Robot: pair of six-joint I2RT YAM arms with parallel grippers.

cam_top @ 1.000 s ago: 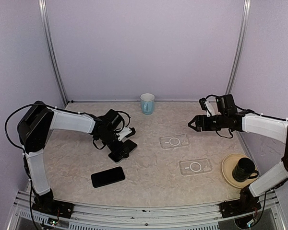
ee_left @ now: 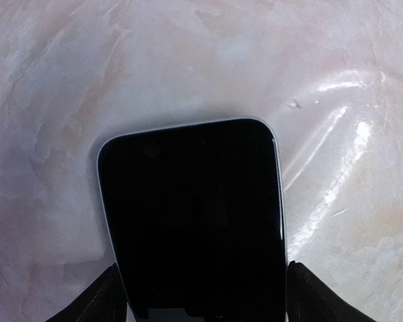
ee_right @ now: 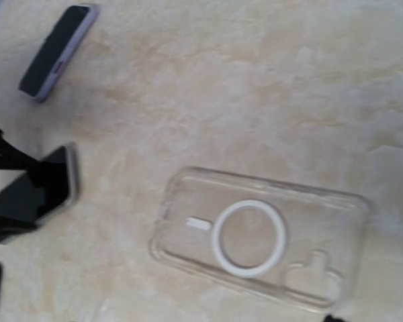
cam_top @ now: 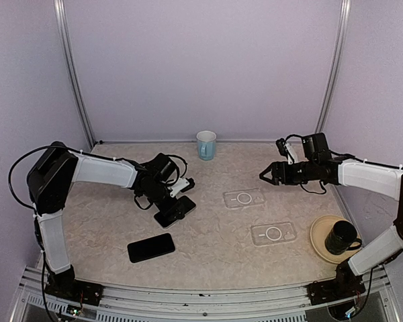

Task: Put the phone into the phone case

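A black phone (cam_top: 166, 216) lies at the left-centre of the table under my left gripper (cam_top: 176, 206). In the left wrist view the phone (ee_left: 191, 215) sits between the two fingertips, close against both sides; I cannot tell whether they grip it. My right gripper (cam_top: 271, 173) hovers open near a clear case (cam_top: 244, 198) with a white ring, seen also in the right wrist view as a case (ee_right: 322, 221). A second clear case (cam_top: 273, 233) lies nearer the front.
Another black phone (cam_top: 151, 247) lies at the front left. A light blue mug (cam_top: 206, 145) stands at the back, and a beige plate (cam_top: 318, 242) holding a dark mug (cam_top: 339, 237) sits at the front right. The table's centre is clear.
My left gripper and the phone under it have shifted slightly right. My right gripper has moved very slightly left.
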